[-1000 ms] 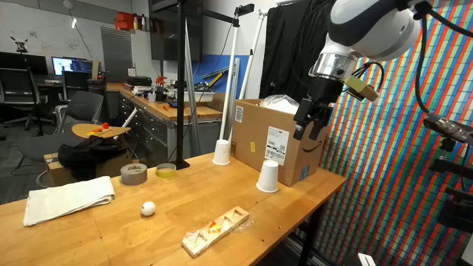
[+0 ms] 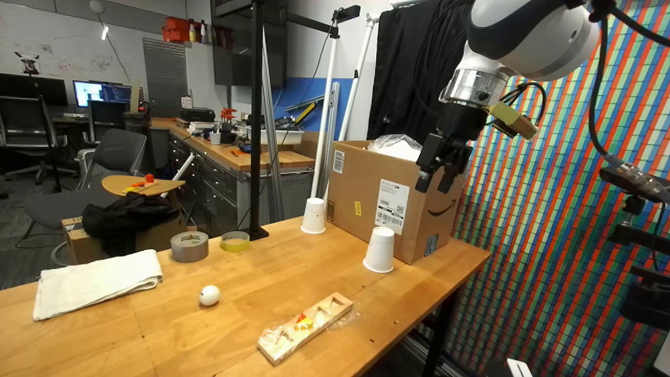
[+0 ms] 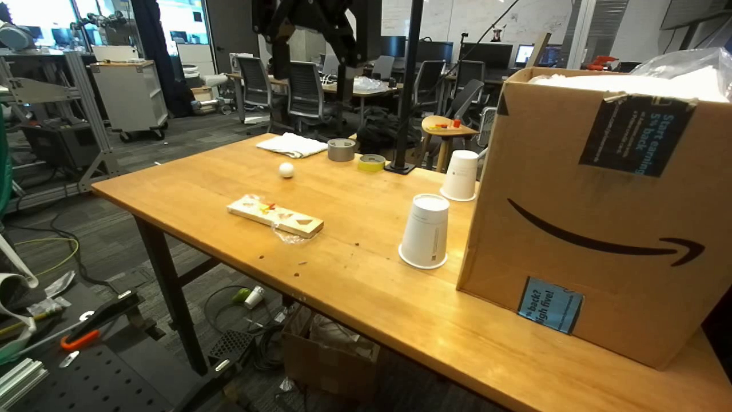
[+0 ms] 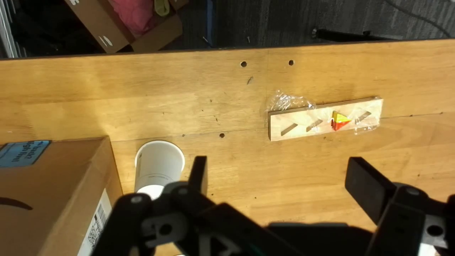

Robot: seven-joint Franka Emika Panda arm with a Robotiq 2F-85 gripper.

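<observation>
My gripper is open high over the table, and nothing shows between its wide-set fingers. In exterior view 1 the gripper hangs in front of the big cardboard box. One white paper cup stands upside down near that box, and another white cup stands upside down farther back. A pale wooden block with slots lies on the table, with a small red and yellow piece on it and clear plastic film at its edge. A white ball rests apart from them.
The tall cardboard box fills one end of the table. A grey tape roll, a yellow tape roll and a folded white cloth lie toward the other end. A black post rises at the table's edge. The tabletop's middle is clear.
In exterior view 1 my arm and gripper have shifted slightly upward and to the right. The objects on the table have not moved.
</observation>
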